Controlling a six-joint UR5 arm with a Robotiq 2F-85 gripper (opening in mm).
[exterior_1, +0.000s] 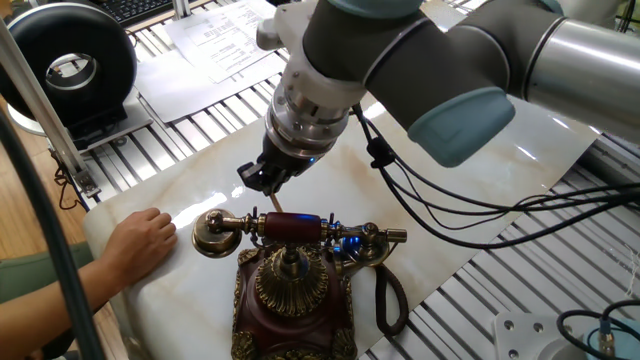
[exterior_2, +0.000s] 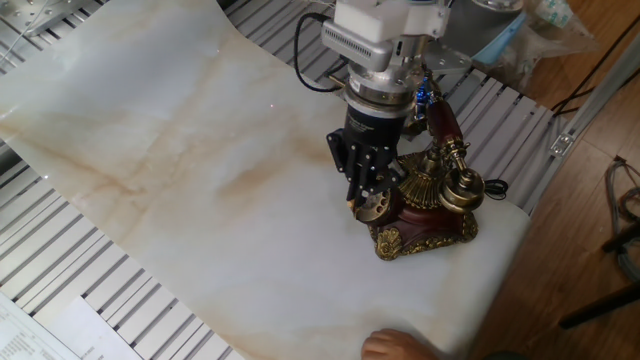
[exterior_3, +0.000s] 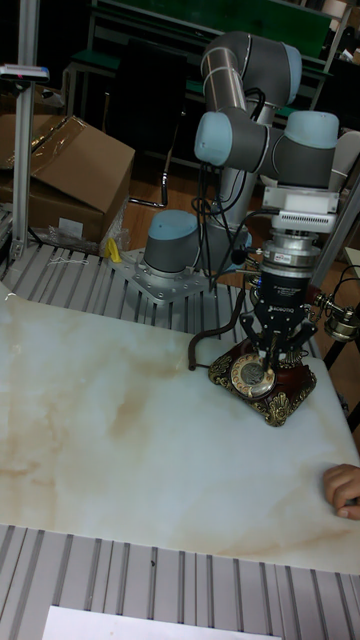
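Note:
An antique rotary telephone in dark red and brass stands on the marbled sheet, its handset lying across the cradle. Over the dial side points my black gripper, angled downward. A thin tan stick sticks out below its fingers, which look shut on it. From the front, the round dial faces up at a slant, and the gripper is right over its edge, covering part of it. In the second exterior view the stick's tip is at the dial's rim; whether it touches cannot be told.
A person's hand rests on the sheet beside the phone. The phone's cord curls at its side, and black arm cables hang nearby. Most of the marbled sheet is bare.

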